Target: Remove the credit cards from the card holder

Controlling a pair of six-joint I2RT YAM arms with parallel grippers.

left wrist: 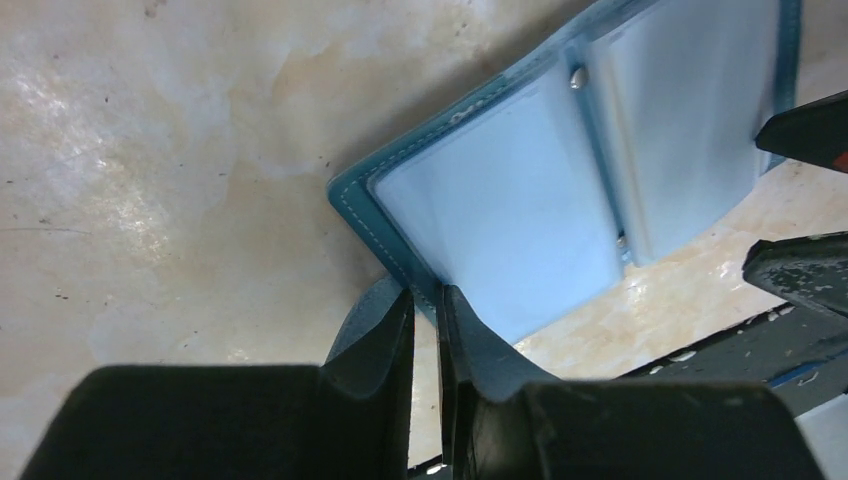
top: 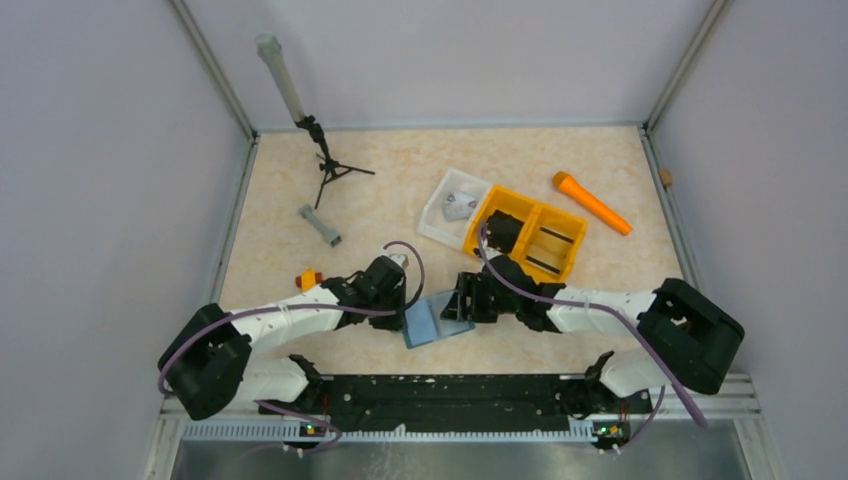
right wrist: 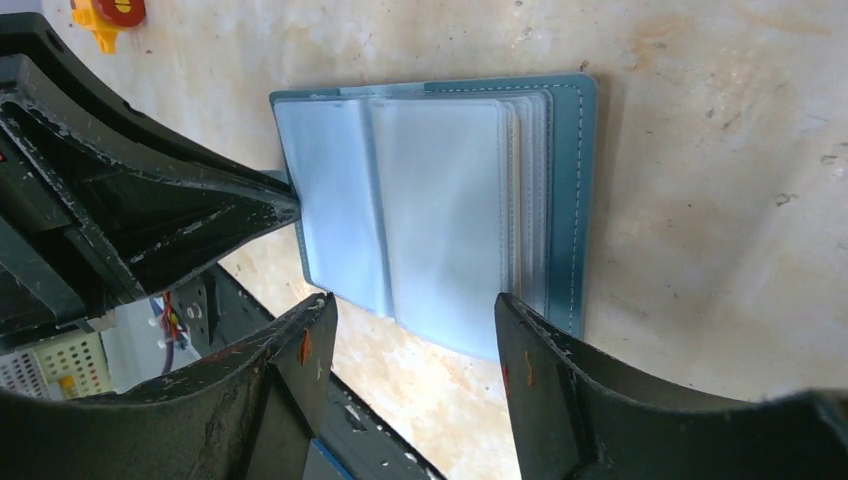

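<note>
The blue card holder (top: pixel 420 328) lies spread open on the table between my two arms. In the left wrist view it shows a stitched teal border and a smooth pale panel (left wrist: pixel 510 200), with a stack of clear sleeves (left wrist: pixel 690 120) beyond the snaps. At the border's near corner, my left gripper is closed on the card holder's edge, where a teal tab shows behind one finger. Over the sleeves my right gripper stands open, its fingers apart and nothing held. I cannot make out any separate card.
Behind the holder stand a white tray (top: pixel 432 222) and a yellow divided box (top: pixel 553 240) with dark items. An orange microphone (top: pixel 592 203) lies at the back right. Toward the left are a small tripod (top: pixel 330 168), a grey dumbbell-shaped piece (top: pixel 320 226) and an orange toy (top: pixel 308 280).
</note>
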